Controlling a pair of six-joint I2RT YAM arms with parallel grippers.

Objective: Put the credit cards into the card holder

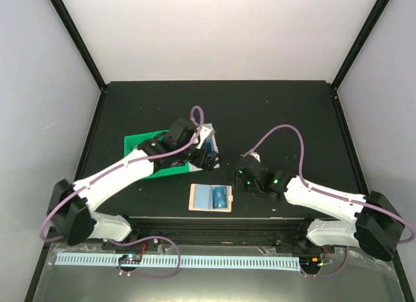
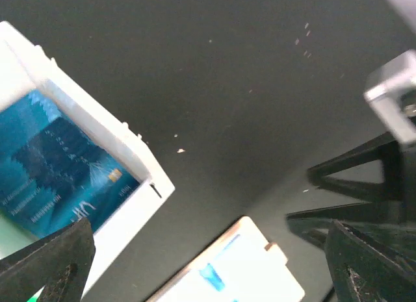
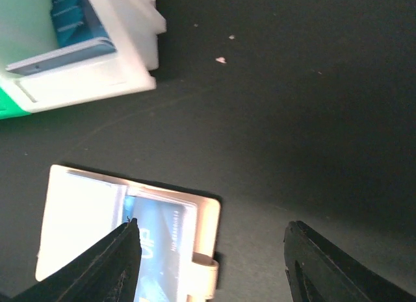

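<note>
The card holder (image 1: 229, 207), a tan folder-like piece with pale and blue pockets, lies at the front middle, a blue card in its right pocket (image 3: 159, 240). Blue cards (image 2: 62, 172) sit in the white compartment (image 2: 140, 224) of the bin row at the back left. My left gripper (image 1: 209, 160) is raised over that white compartment, its fingers open and empty. My right gripper (image 1: 239, 180) stands open just right of and above the holder, nothing between its fingers.
The green bins (image 1: 136, 141) are largely hidden under the left arm. Bare black table (image 1: 273, 107) lies free at the back and right.
</note>
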